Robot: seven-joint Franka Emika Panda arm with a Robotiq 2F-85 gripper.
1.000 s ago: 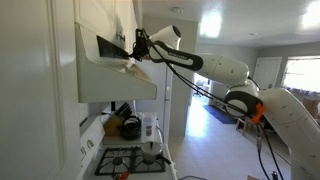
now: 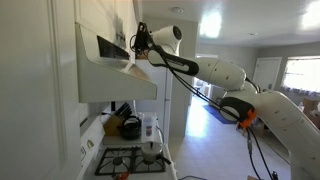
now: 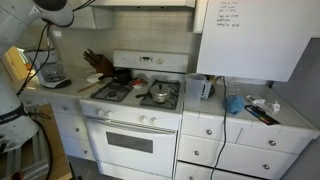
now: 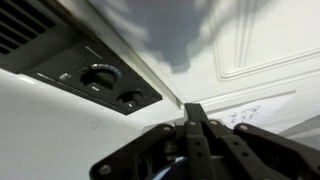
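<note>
My gripper is shut, with nothing showing between its fingertips. In the wrist view it points at the range hood's front, near the dark control panel [image 4: 105,78] with its two round knobs. A white cabinet door [image 4: 240,45] fills the upper right of that view, apart from the fingers. Exterior view 1 has my gripper [image 2: 140,40] high up beside the hood [image 2: 120,85], close to the wall cabinets; its fingers are too small to make out there. The second exterior view shows only the arm at the top left, with the gripper out of frame.
Below stands a white stove [image 3: 133,135] with a lidded metal pot [image 3: 161,93] on a burner. A knife block [image 3: 99,64] stands left of it. On the right counter are a clear pitcher [image 3: 195,85] and a blue item [image 3: 235,103]. The floor [image 2: 215,150] has a blue rug and a black cable on it.
In exterior view 1 the upper arm and gripper have shifted slightly to the right and up. The stove and pot look unchanged.
</note>
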